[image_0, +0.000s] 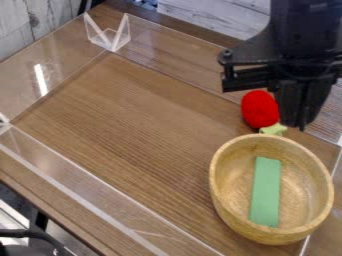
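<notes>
My dark gripper (281, 70) fills the upper right, above and behind a pale wooden bowl (234, 210). A green rectangular block (265, 192) lies in the bowl. A red rounded object (259, 105) sits behind the bowl, partly under the gripper, with a small pale green piece near it. The fingertips are hard to make out; I see nothing clearly held.
A clear wire or plastic container (110, 32) stands at the back left. The wooden table (120, 120) is open across the left and middle. A dark curved part shows at the lower left corner.
</notes>
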